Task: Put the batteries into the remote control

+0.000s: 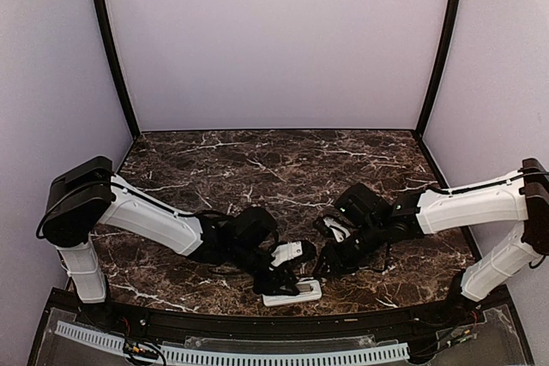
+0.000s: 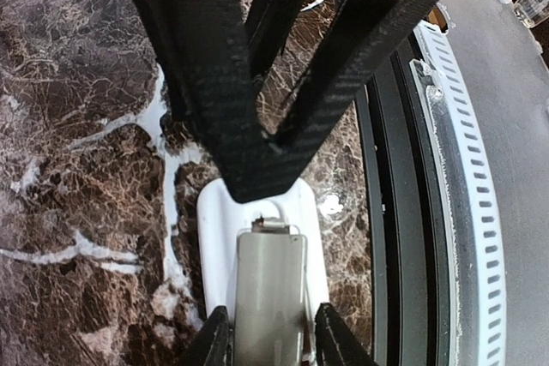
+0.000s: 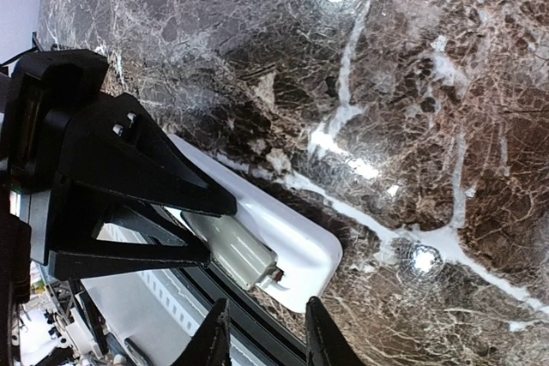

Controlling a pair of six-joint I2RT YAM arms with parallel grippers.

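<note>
A white remote control (image 1: 292, 299) lies by the table's front edge, its inner side up. A grey battery (image 2: 270, 297) lies lengthwise over its compartment, one end by a small metal contact; whether it is fully seated cannot be told. My left gripper straddles the battery, a finger on each side, with slim gaps showing in the left wrist view. In the right wrist view the same battery (image 3: 236, 250) sits between the left gripper's dark fingers (image 3: 129, 256). My right gripper is open and empty, just right of the remote's end.
The dark front rail (image 2: 396, 212) and a white slotted strip (image 1: 283, 357) run close along the near side of the remote. Both grippers are close together here. Behind them the dark marbled table (image 1: 283, 169) is clear.
</note>
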